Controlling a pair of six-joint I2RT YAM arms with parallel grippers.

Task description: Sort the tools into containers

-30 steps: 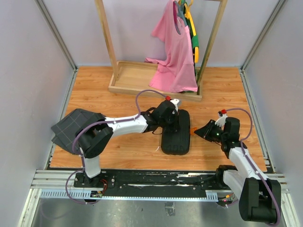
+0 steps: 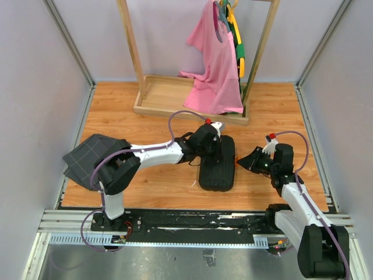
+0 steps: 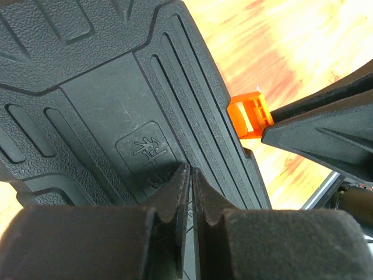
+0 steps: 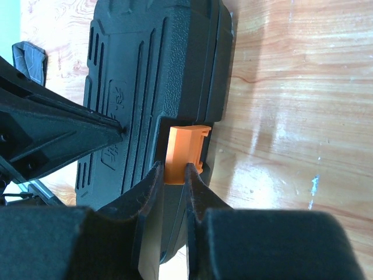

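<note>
A black plastic tool case (image 2: 216,175) lies closed on the wooden table, seen close in the left wrist view (image 3: 116,105) and right wrist view (image 4: 137,70). Its orange latch sits on the right side, also in the right wrist view (image 4: 180,151). My left gripper is shut over the case's top; what lies between its fingers is hidden. At the latch, my right gripper is shut, its tips at the orange piece and apparently gripping it.
A wooden rack (image 2: 157,108) with a pink garment and hangers stands behind. A dark folded cloth (image 2: 81,160) lies at the left. Bare table surrounds the case.
The right gripper and arm have shifted very slightly at the latch. The left arm and case look almost unchanged.
</note>
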